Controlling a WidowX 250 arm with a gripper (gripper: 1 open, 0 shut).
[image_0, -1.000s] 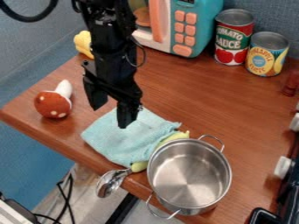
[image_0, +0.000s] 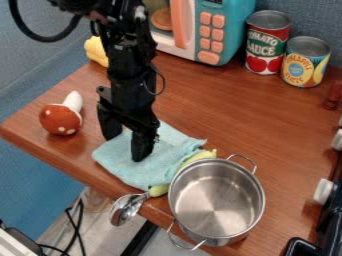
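My black gripper (image_0: 138, 140) reaches down onto the light blue cloth (image_0: 174, 145) at the front middle of the table, its fingertips low at the cloth's left part. Whether it is open or shut is hard to see. Beside the cloth lie a yellow-green object (image_0: 199, 157) and a metal utensil (image_0: 127, 208), both partly under or behind a steel pot (image_0: 217, 198) at the front right.
A red-and-white toy (image_0: 60, 117) sits at the left edge. Behind stand a yellow object (image_0: 95, 50), a toy microwave (image_0: 213, 30) and two cans (image_0: 267, 45). A dark appliance (image_0: 325, 210) is at right. The table's middle right is clear.
My gripper has moved down and to the left onto the cloth. The other things look unchanged.
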